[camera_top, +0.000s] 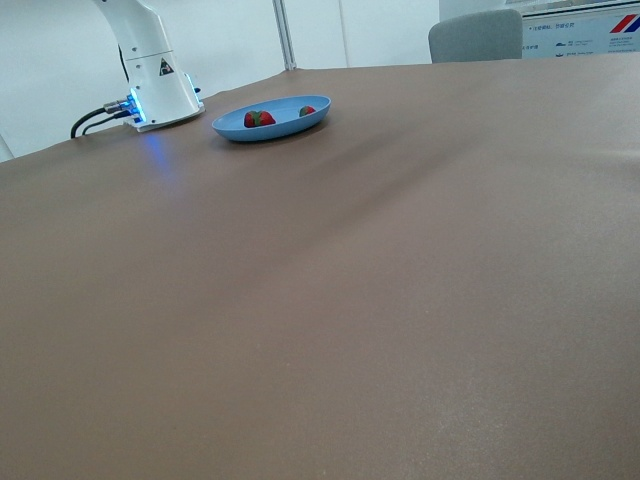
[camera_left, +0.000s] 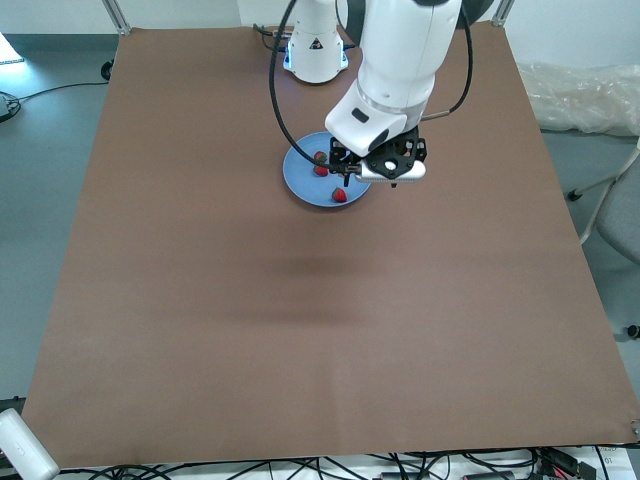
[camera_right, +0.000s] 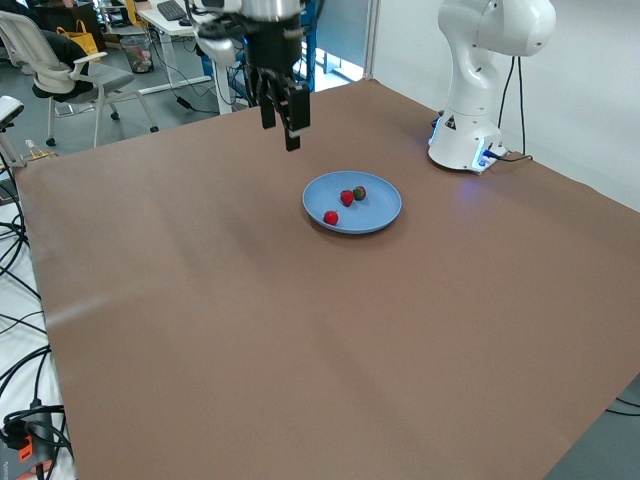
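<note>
A blue plate (camera_left: 300, 180) with strawberries (camera_left: 338, 194) lies on the brown table (camera_right: 300, 350), near the white arm base. In the right view two strawberries (camera_right: 347, 198) sit together on the plate (camera_right: 370, 215) and a third sits apart. My gripper (camera_right: 281, 125) hangs in the air above the table, beyond the plate and higher than it; from the left view it is over the plate's right side, partly hidden by the arm. Its fingers are dark and too indistinct to tell open or shut. The top view shows the plate (camera_top: 285, 105) without my gripper.
The front and middle of the table are clear. The white arm base (camera_top: 160, 95) stands behind the plate with cables. A chair (camera_top: 475, 35) is beyond the table's edge, and cables lie along the near edge in the left view.
</note>
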